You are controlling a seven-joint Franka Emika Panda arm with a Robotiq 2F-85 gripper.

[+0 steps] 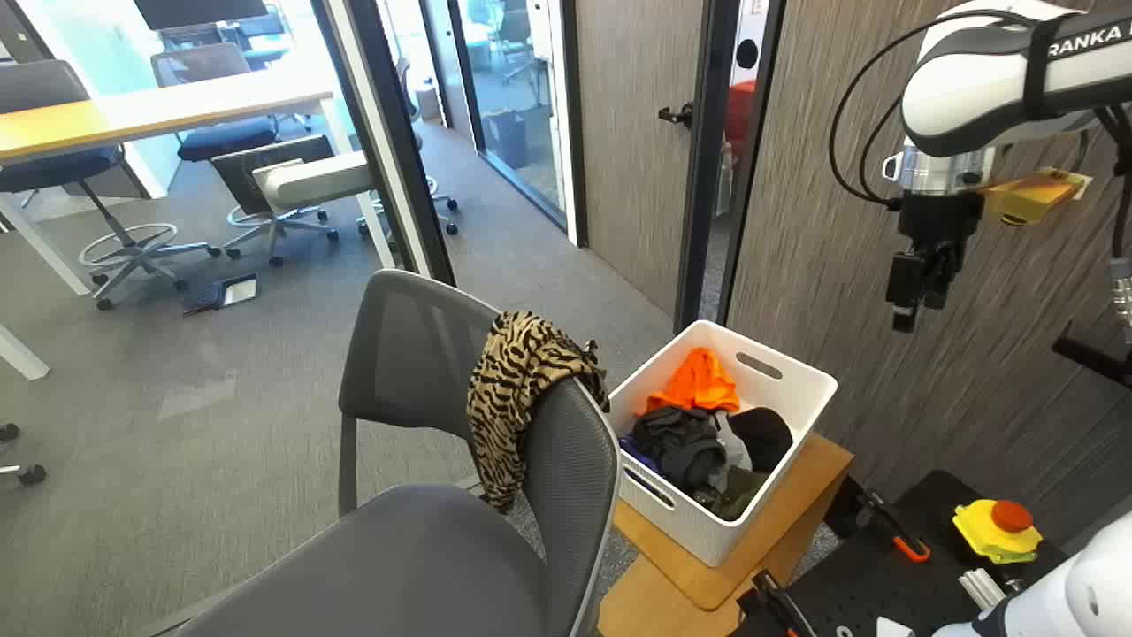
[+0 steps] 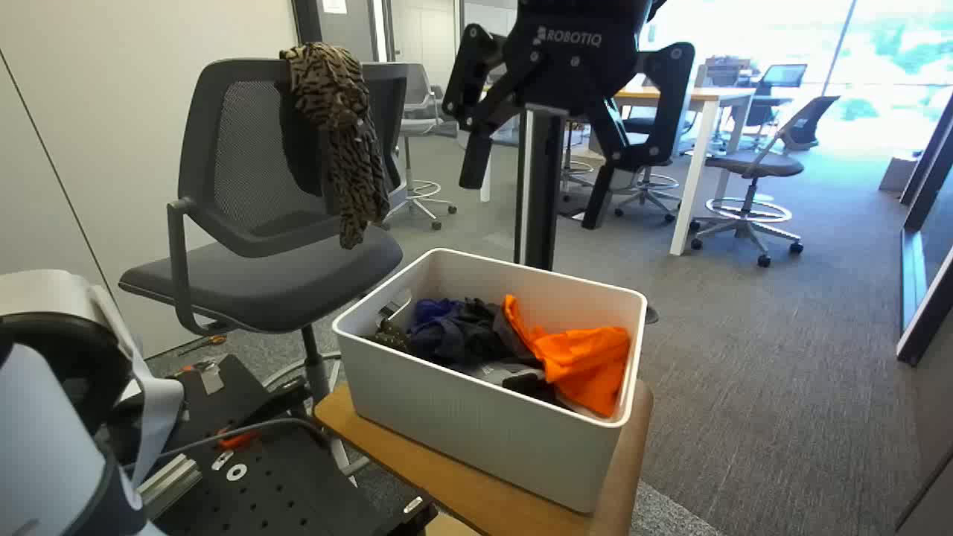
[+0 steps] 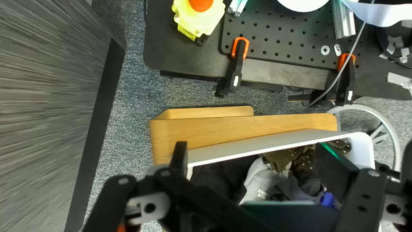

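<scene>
My gripper [image 2: 536, 204] hangs open above the white bin, its two fingers spread wide with nothing between them. The white bin [image 1: 679, 531] sits on a wooden stand and holds a heap of clothes. In it are an orange cloth [image 2: 585, 362], dark grey cloth [image 1: 679, 446], a black item [image 1: 761, 437] and a grey-white item with lettering [image 3: 260, 185]. A bit of blue cloth [image 2: 435, 310] and a dotted olive cloth [image 2: 390, 336] also show. A tiger-striped cloth [image 1: 516, 398] drapes over the grey chair's backrest [image 1: 573, 467], outside the bin. In the wrist view the gripper covers much of the bin.
The wooden stand [image 1: 791, 531] carries the bin close to the grey chair. A black work table [image 3: 270, 65] with clamps and a yellow box with a red button [image 1: 995, 531] lies beside it. A wood-grain wall [image 1: 817, 265] rises behind the arm.
</scene>
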